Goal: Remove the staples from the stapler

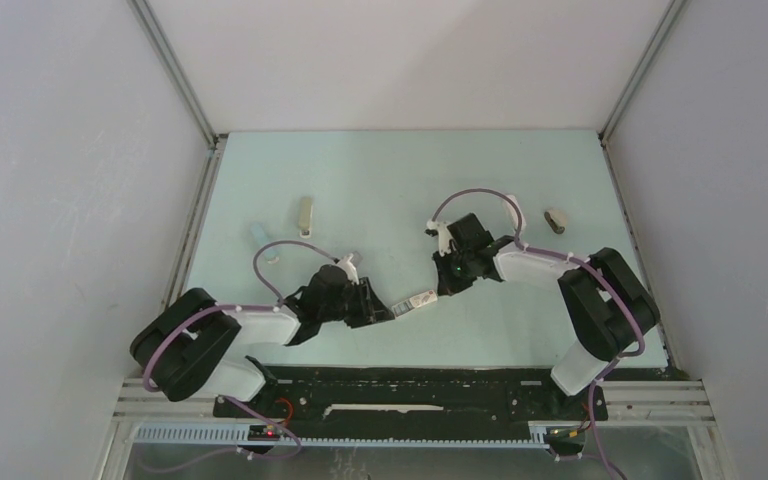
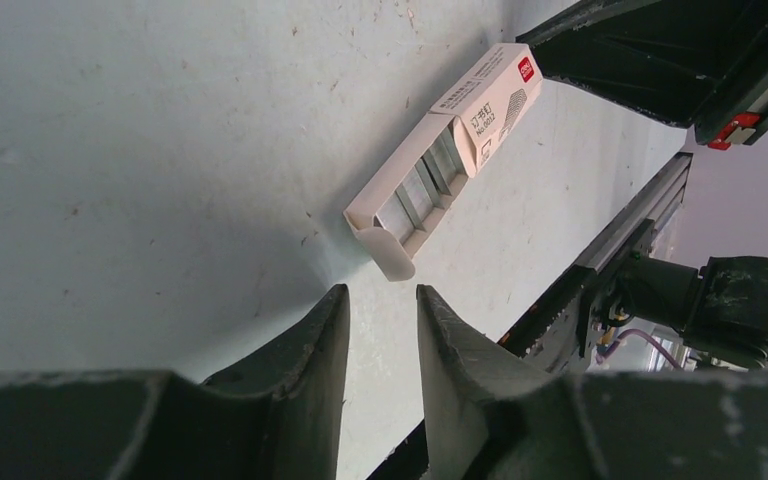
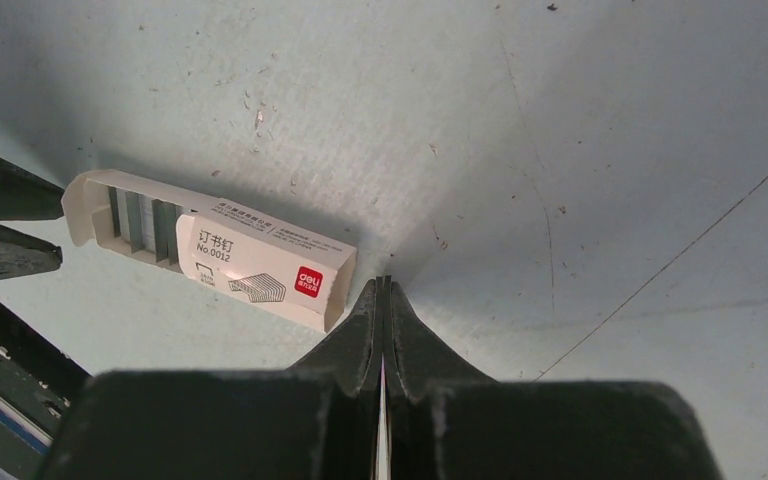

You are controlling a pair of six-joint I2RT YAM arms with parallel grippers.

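Note:
A small staple box (image 1: pixel 417 303) lies on the pale table between my two grippers. In the left wrist view its sleeve (image 2: pixel 501 95) is slid partway off, baring the inner tray (image 2: pixel 410 205) with rows of grey staples; a curled end flap (image 2: pixel 390 255) faces my left gripper. That gripper stands part open just off the flap, nothing between its fingers. My right gripper is shut, its tips close beside the printed end of the box (image 3: pixel 280 270); whether they touch cannot be told. No stapler can be made out for certain.
Toward the back left lie a beige elongated object (image 1: pixel 305 215) and a light blue one (image 1: pixel 263 240). A white object (image 1: pixel 514 211) and a small brown-grey one (image 1: pixel 556 220) lie at the right. The back middle of the table is clear.

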